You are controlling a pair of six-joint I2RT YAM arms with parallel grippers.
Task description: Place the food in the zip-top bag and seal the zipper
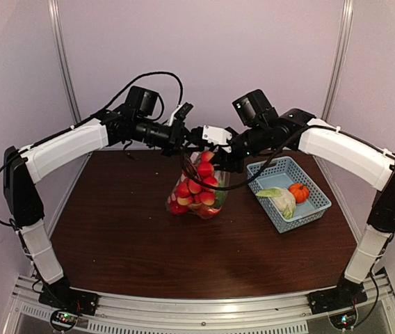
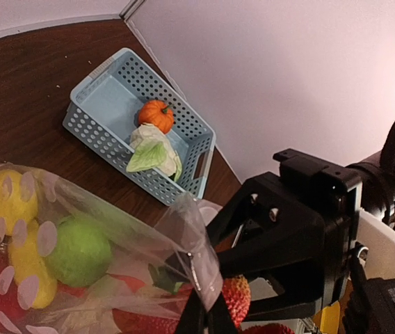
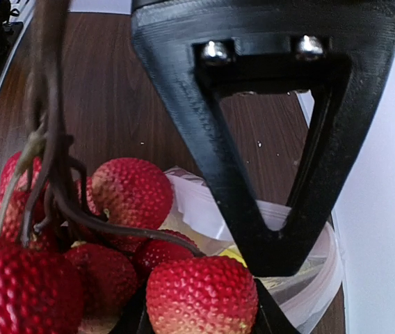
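The clear bag (image 1: 197, 195) stands at table centre, full of red fruit with yellow and green food (image 2: 78, 250) behind the plastic. My left gripper (image 1: 181, 142) is shut on the bag's upper edge, which bunches at its fingertips in the left wrist view. My right gripper (image 1: 222, 156) is over the bag mouth, shut on a red strawberry-like fruit (image 3: 201, 296), beside a cluster of more such fruit (image 3: 131, 191) on brown stems.
A blue basket (image 1: 267, 216) at the right holds a cauliflower (image 1: 283, 202) and an orange pumpkin (image 1: 298, 192). The wooden table (image 1: 121, 229) is bare at left and front.
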